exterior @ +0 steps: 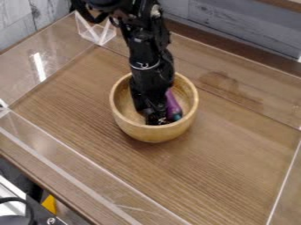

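A wooden bowl [153, 134] sits on the wooden table. Inside it lies a purple object [173, 107], partly hidden behind the black gripper [153, 112], whose fingers reach down into the bowl from above. The dark fingers blend together, so whether they hold anything is unclear.
A clear plastic container [97, 26] stands at the back left. The table [223, 158] is bare on both sides of the bowl and in front. A wall runs along the back, and dark equipment with cables is at the lower left edge.
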